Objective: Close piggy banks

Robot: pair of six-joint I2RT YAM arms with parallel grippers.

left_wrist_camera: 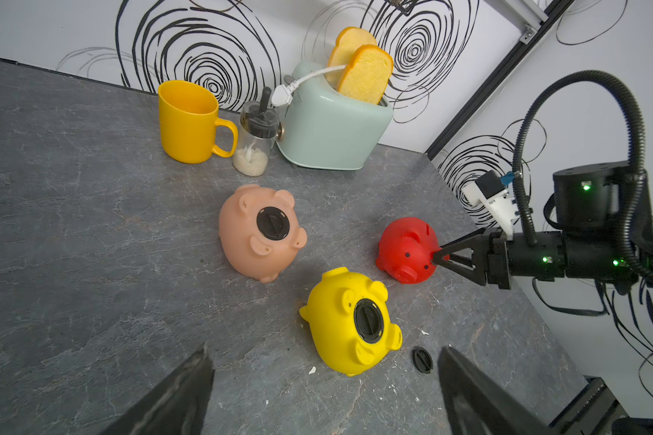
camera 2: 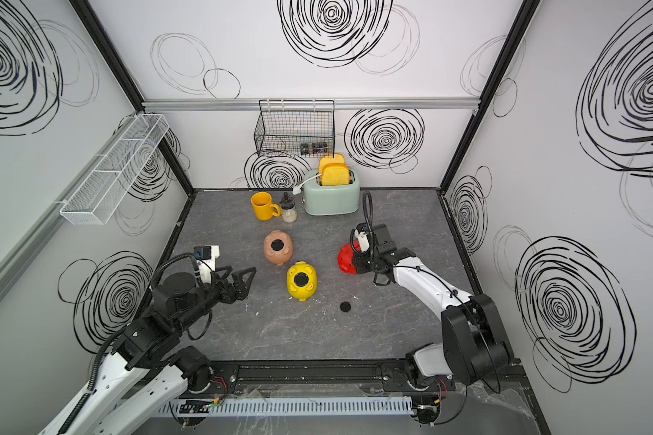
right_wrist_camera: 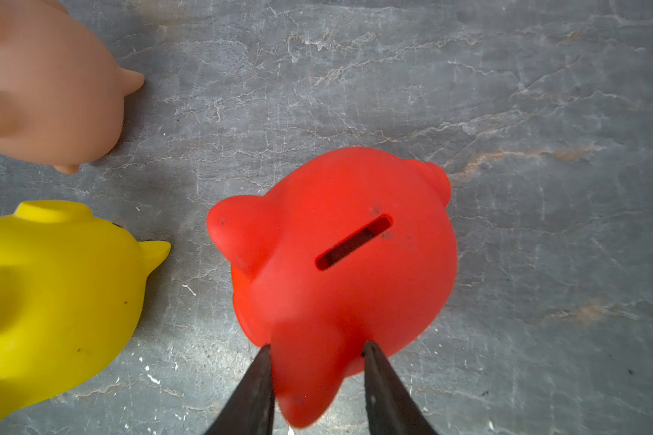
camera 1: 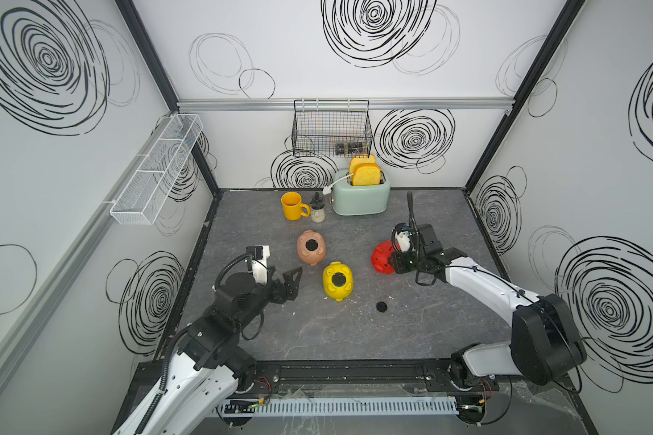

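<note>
The red piggy bank (right_wrist_camera: 384, 290) has its coin slot facing up; its underside is hidden. My right gripper has its fingers on either side of one red ear, very close to it; whether they grip it is unclear. Both the peach piggy bank (left_wrist_camera: 246, 246) and the yellow piggy bank (left_wrist_camera: 333, 326) lie with their bellies up, a black plug (left_wrist_camera: 272, 223) in the peach one and another black plug (left_wrist_camera: 368, 321) in the yellow. A loose black plug (left_wrist_camera: 422, 359) rests on the table. Left of the yellow bank, my left gripper (camera 1: 297, 283) hangs open and empty.
Along the back stand a yellow mug (camera 1: 293, 206), a glass jar (camera 1: 317, 208) and a green toaster (camera 1: 360, 198) with toy bread. A black wire basket (camera 1: 332, 130) hangs on the back wall. The table's front middle is mostly clear.
</note>
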